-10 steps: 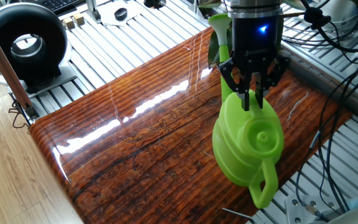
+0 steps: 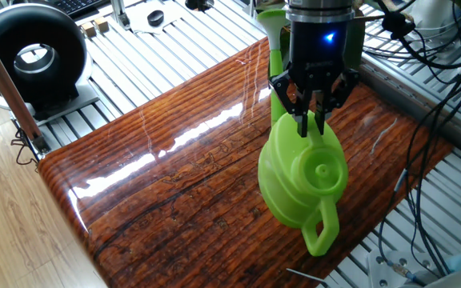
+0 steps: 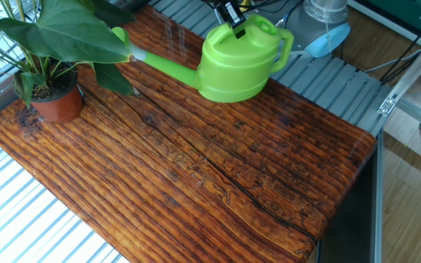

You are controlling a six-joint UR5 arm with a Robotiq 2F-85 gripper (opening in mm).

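Note:
A light green watering can (image 2: 282, 188) hangs from my gripper (image 2: 312, 124), whose fingers are shut on the ridge at its top. In the second exterior view, the can (image 3: 229, 69) is near the table's back edge, its long spout pointing left to the potted plant (image 3: 58, 106). The spout's wide head is partly behind a large leaf (image 3: 79, 33). Only the fingertips of the gripper (image 3: 234, 25) show there, at the top edge. How high the can is above the table is hard to judge.
The glossy brown wooden table (image 2: 174, 208) is mostly bare in front of the can. Black cables (image 2: 422, 176) hang along the right side. A black ring-shaped device (image 2: 34, 60) stands off the table at the far left.
My gripper and the watering can have shifted together to the left and slightly up in the first exterior view. The grip on the can looks the same.

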